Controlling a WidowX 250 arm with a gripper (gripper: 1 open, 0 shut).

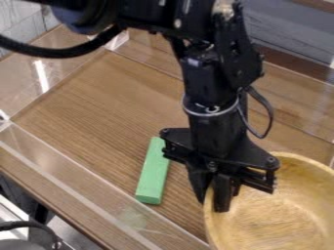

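Note:
My black gripper (220, 190) reaches down over the rim of a large pale yellow bowl (280, 217) at the lower right, shut on that rim with its fingertips at the bowl's near-left edge. The gripper body hides part of the rim. A light green bar (154, 174) lies on the wooden surface just left of the bowl, apart from the fingers.
The wooden tabletop (85, 122) is clear to the left and behind the arm. A clear edge runs along the left, with dark cables at the lower left corner. A pale wall stands at the back right.

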